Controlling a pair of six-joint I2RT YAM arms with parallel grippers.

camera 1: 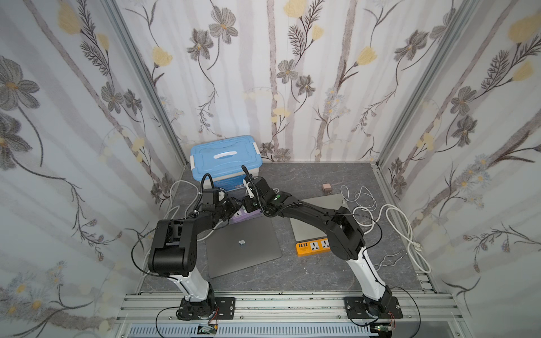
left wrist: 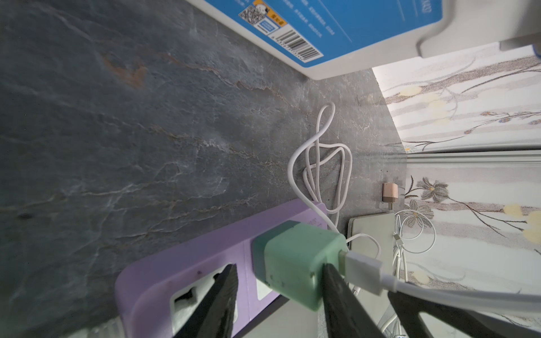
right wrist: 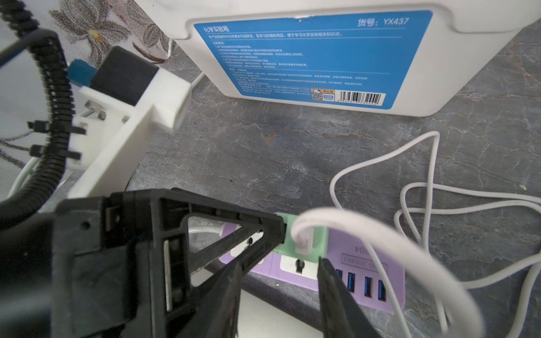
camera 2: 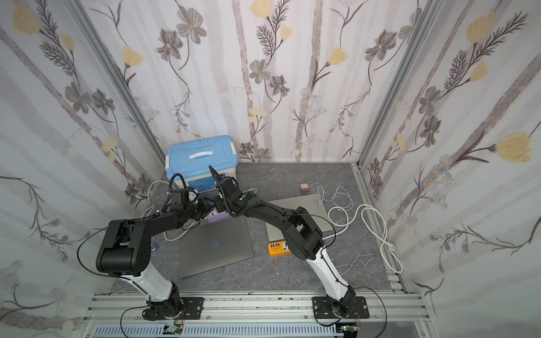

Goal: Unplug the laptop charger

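In the left wrist view a green charger (left wrist: 290,259) is plugged into the purple power strip (left wrist: 152,281), a white cable connector (left wrist: 363,267) in its side. My left gripper has its fingers part open at the charger's lower part; whether they touch it is unclear. In the right wrist view my right gripper is part open below the charger and strip, nothing seen between its fingers, with the left gripper reaching in from the left. A grey laptop (camera 1: 242,256) lies in front of the strip.
A blue-lidded box (camera 1: 225,155) stands behind the strip. Another laptop (camera 1: 307,214), an orange power strip (camera 1: 310,248), white cables (camera 1: 394,225) and a small pink adapter (camera 1: 326,187) lie to the right.
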